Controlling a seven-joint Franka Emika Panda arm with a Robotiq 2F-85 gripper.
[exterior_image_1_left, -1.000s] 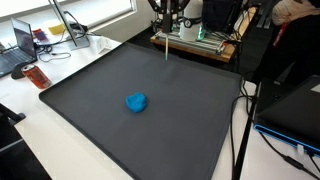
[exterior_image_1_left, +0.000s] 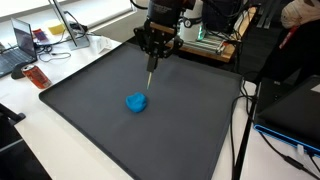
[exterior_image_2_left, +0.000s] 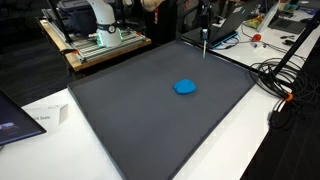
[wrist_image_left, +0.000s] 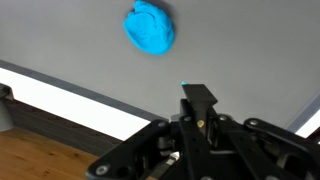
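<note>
A crumpled blue lump (exterior_image_1_left: 136, 102), perhaps cloth or putty, lies on the dark grey mat (exterior_image_1_left: 190, 120). In the wrist view, the blue lump (wrist_image_left: 149, 28) appears at the upper left, apart from the fingers. My gripper (exterior_image_1_left: 154, 58) is shut on a thin pale stick (exterior_image_1_left: 151, 76) that points downward. The lower end of that stick is just behind and right of the lump in exterior view 1. Seen from exterior view 2, the stick (exterior_image_2_left: 204, 48) hangs near the mat's far edge. The wrist view shows my gripper with its fingertips together; the stick is mostly hidden there.
A red can (exterior_image_1_left: 36, 77) and a laptop (exterior_image_1_left: 14, 52) stand left of the mat. The white base of a robot arm is at the back. Cables (exterior_image_2_left: 285, 85) lie beside the mat. Most of the mat is bare.
In exterior view 1, my gripper and the stick have moved forward, down and left in the picture, closer to the blue lump. The lump has stayed where it was.
</note>
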